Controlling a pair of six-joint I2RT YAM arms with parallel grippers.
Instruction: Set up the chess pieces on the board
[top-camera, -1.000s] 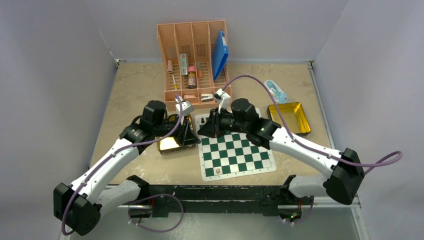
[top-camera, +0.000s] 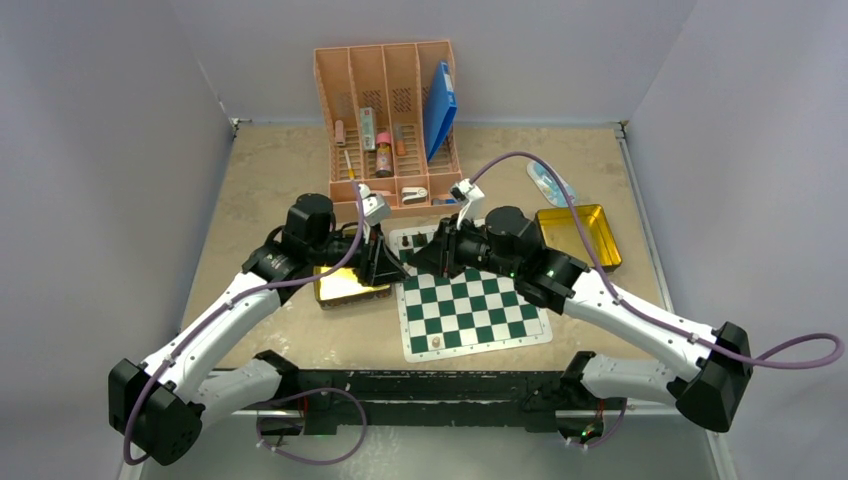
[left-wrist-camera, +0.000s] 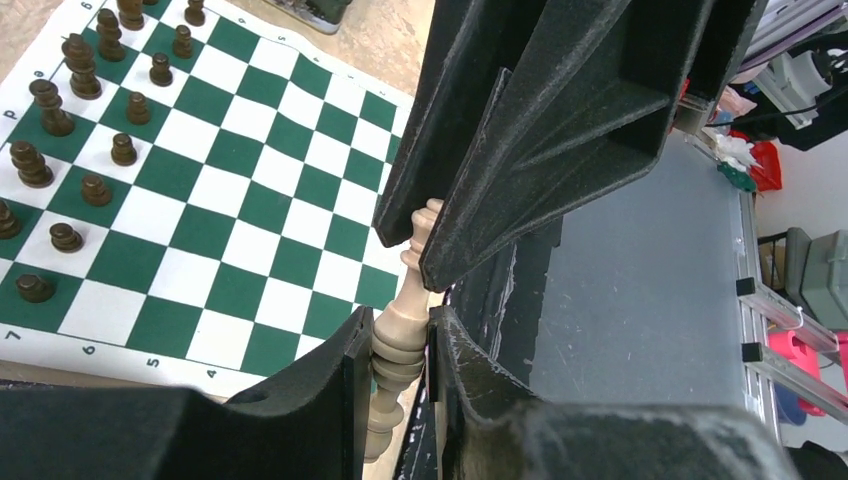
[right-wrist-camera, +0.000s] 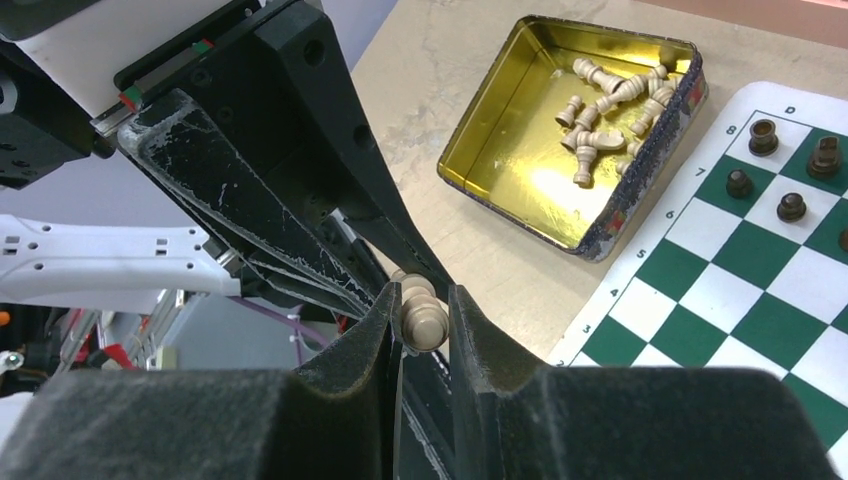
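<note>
A light wooden chess piece (left-wrist-camera: 398, 335) is held between the two grippers above the board (top-camera: 470, 330). In the left wrist view my left gripper has its fingertips against the piece's lower body, while the other gripper's fingers reach round its upper end. My right gripper is shut on the piece, seen end-on in the right wrist view. Brown pieces (left-wrist-camera: 83, 80) stand in rows at one end of the board. A light piece (top-camera: 436, 341) stands near the front left.
A gold tin (right-wrist-camera: 500, 160) of light pieces lies beside the board's left side, and another gold tin (top-camera: 600, 235) at the right. A peach organiser (top-camera: 336, 75) with a blue folder stands at the back. Walls enclose the table.
Compared with a second ago, my right arm has moved up and to the right in the top view; the left has shifted slightly. The last fraction of a second shows little change.
</note>
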